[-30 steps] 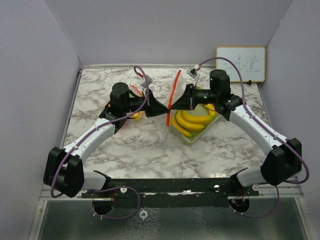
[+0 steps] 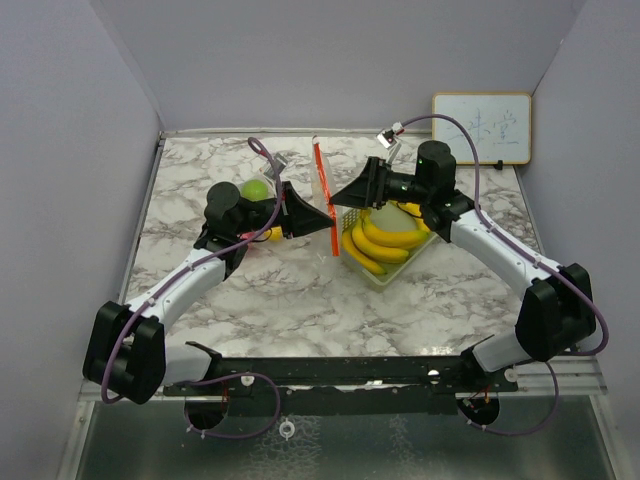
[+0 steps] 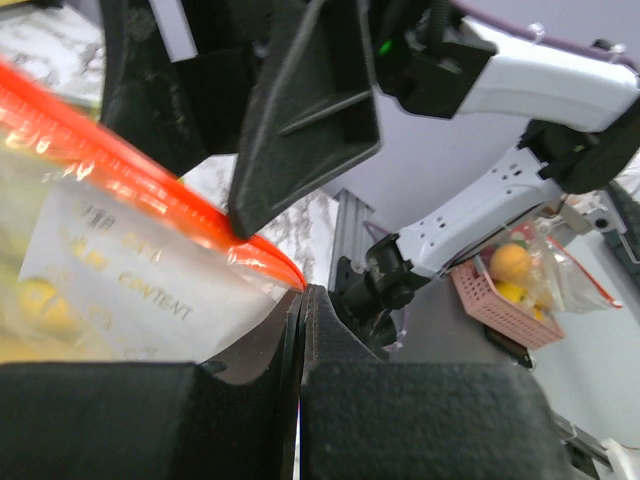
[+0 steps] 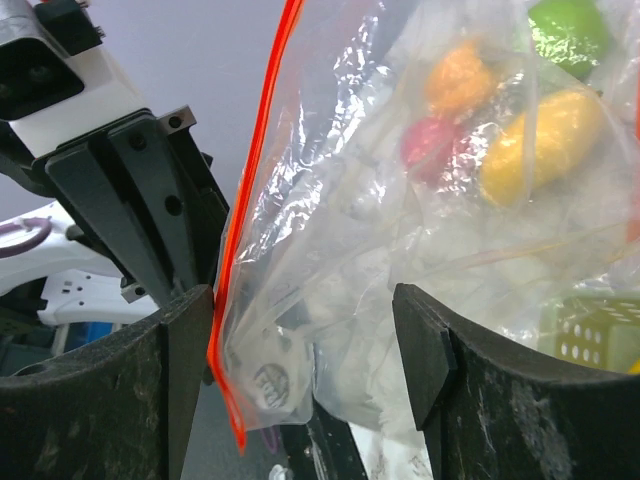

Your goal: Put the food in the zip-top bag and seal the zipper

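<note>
A clear zip top bag (image 4: pixel 340 230) with a red-orange zipper strip (image 2: pixel 324 185) hangs upright between my two grippers. My left gripper is shut on one end of the strip, at its very fingertips. Close along the same strip, my right gripper stands open. In the right wrist view the strip touches its left finger (image 4: pixel 185 340), and clear film spans the gap. Through the film show a green fruit (image 4: pixel 570 35), an orange one (image 4: pixel 460 78), a pink one (image 4: pixel 432 145) and a yellow one (image 4: pixel 540 145); whether they are inside this bag, I cannot tell.
Bananas (image 2: pixel 385 240) lie in a pale green basket (image 2: pixel 378 277) under my right gripper. A whiteboard (image 2: pixel 485 125) stands at the back right. The front middle of the marbled table (image 2: pixel 300 320) is clear.
The strip's far end has swung left. My left gripper has shifted slightly left. The right gripper has moved a little left.
</note>
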